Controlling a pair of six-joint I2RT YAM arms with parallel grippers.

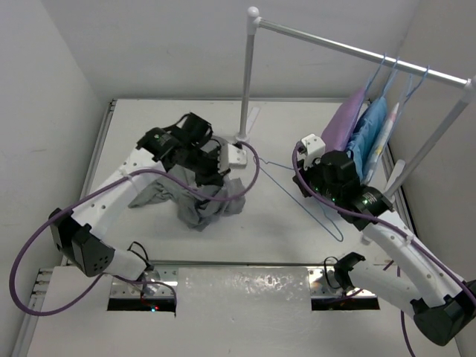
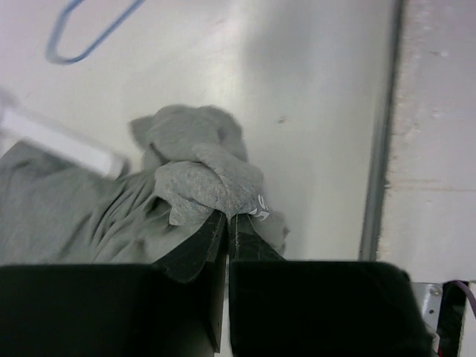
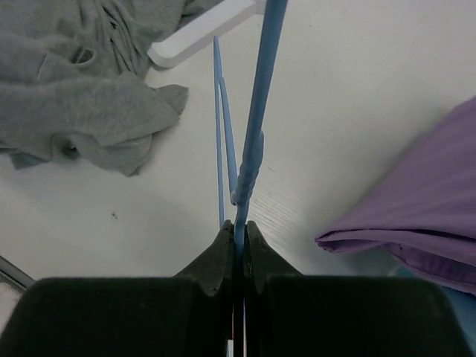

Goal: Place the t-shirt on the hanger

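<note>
The grey t-shirt [image 1: 201, 210] lies bunched on the table's left-middle. My left gripper is shut on it, a gathered fold rising from between the fingers in the left wrist view. My right gripper is shut on a blue wire hanger [image 3: 258, 97], which extends over the table toward the shirt; its lower corner [image 1: 338, 236] reaches toward the front right in the top view.
A white rack [image 1: 357, 52] holds purple [image 1: 342, 123], blue [image 1: 364, 141] and pale garments on hangers at the right. The rack's white foot [image 3: 193, 33] lies near the shirt. The table [image 1: 282, 223] is clear at the front middle.
</note>
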